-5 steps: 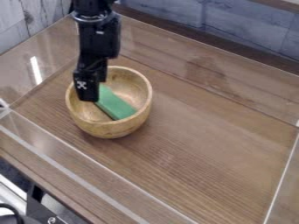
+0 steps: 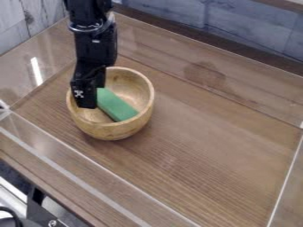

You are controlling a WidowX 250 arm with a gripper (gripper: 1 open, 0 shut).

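A wooden bowl (image 2: 134, 124) stands on the table at centre left, with a green block (image 2: 116, 108) lying in it. My black gripper (image 2: 81, 93) comes down from the top and hangs over the bowl's left rim, left of the green block. Its fingertips are small and dark, and whether they are open or hold anything cannot be told.
The brown wooden table (image 2: 213, 151) is bare to the right of and in front of the bowl. A pale edge runs along the far right. The table's left edge borders a dark area at the lower left.
My gripper has shifted slightly left and down over the bowl's rim. The bowl and green block look almost unchanged.
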